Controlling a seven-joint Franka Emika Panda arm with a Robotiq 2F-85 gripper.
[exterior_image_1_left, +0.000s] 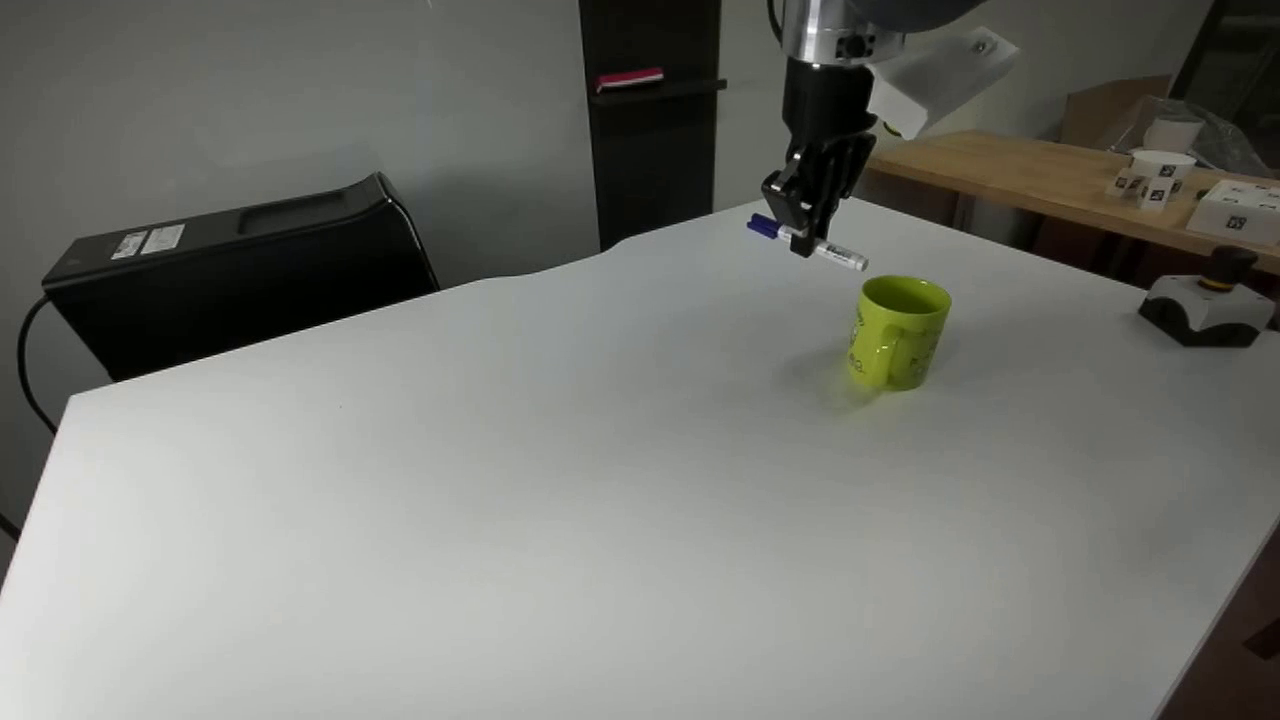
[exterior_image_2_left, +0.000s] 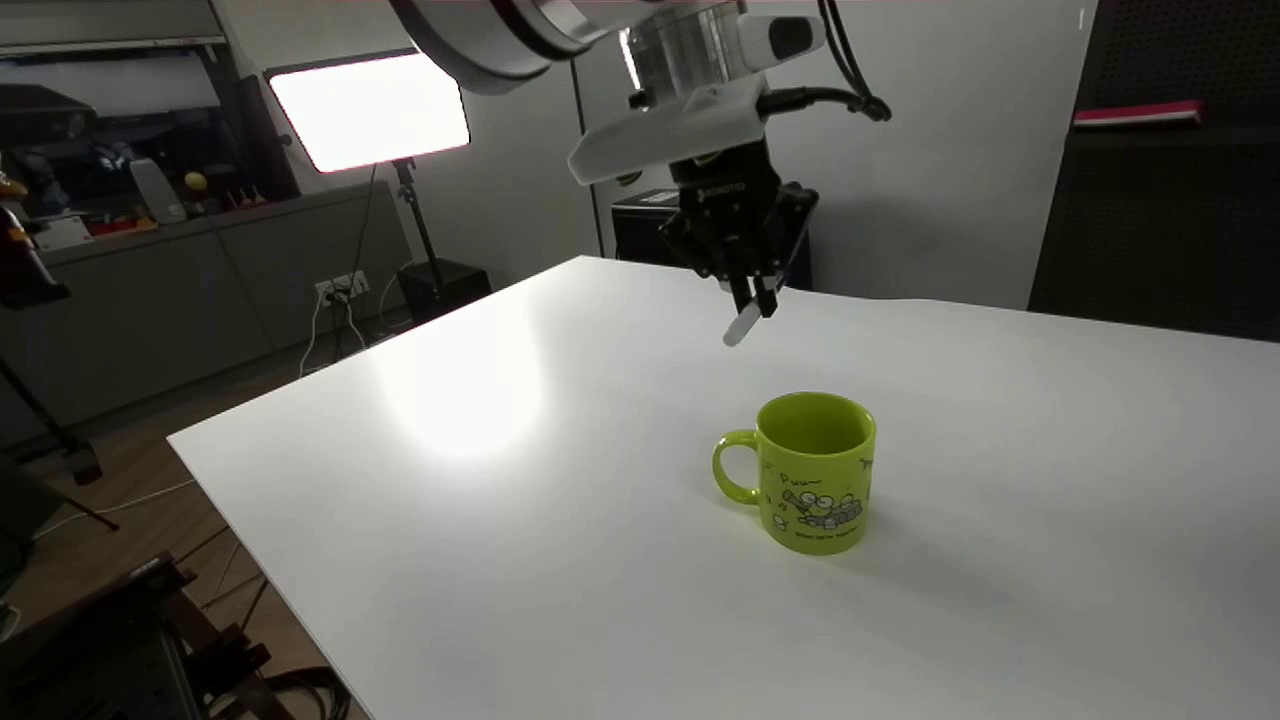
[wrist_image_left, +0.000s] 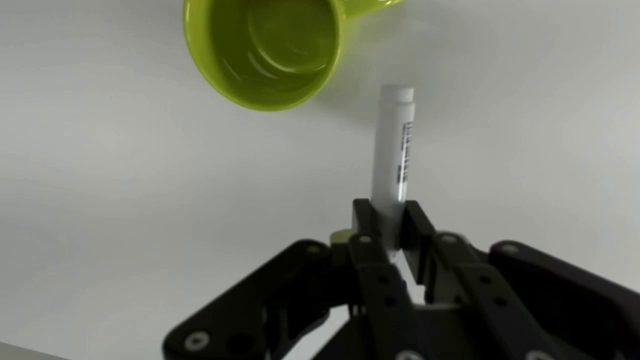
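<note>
A white marker with a blue cap is pinched across its middle by my gripper, which is shut on it well above the table. In the wrist view the marker's white barrel runs forward from between the fingertips, its plain end to the right of the mug; the cap is mostly hidden by the fingers. The yellow-green mug stands upright on the table, open side up, and looks empty inside. Marker and mug are apart, the marker held higher than the mug's rim.
The white table is otherwise almost bare, with wide free room around the mug. A grey and black box with a knob sits at its right edge. Beyond the back left edge stands a black case.
</note>
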